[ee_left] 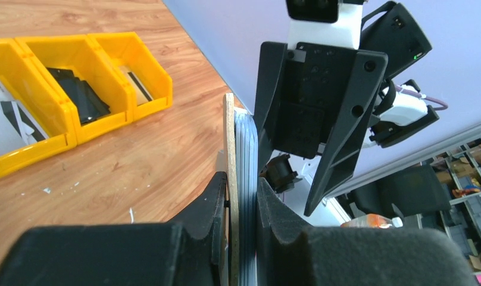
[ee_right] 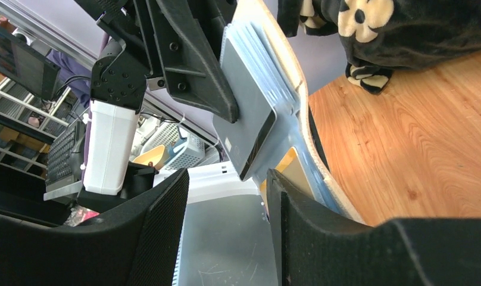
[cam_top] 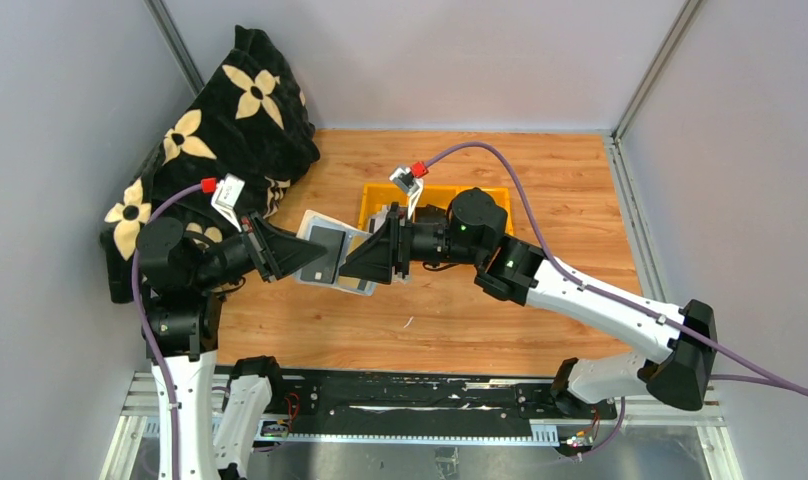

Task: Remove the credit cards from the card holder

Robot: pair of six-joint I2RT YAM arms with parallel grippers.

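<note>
The card holder (cam_top: 322, 250), pale with clear sleeves holding dark and tan cards, is held roughly flat, card side up, in my left gripper (cam_top: 288, 262), shut on it. In the left wrist view its edge (ee_left: 241, 155) runs up from between the fingers. My right gripper (cam_top: 365, 258) stands open at the holder's right end, over its tan card. In the right wrist view, a grey card (ee_right: 244, 143) and the tan card (ee_right: 289, 173) sit in the sleeves, with the fingertips (ee_right: 280, 190) close to the tan one.
Yellow bins (ee_left: 152, 101) with cards lie behind on the wooden table. A black flowered cushion (cam_top: 220, 130) fills the back left. The table's front middle is clear apart from small scraps.
</note>
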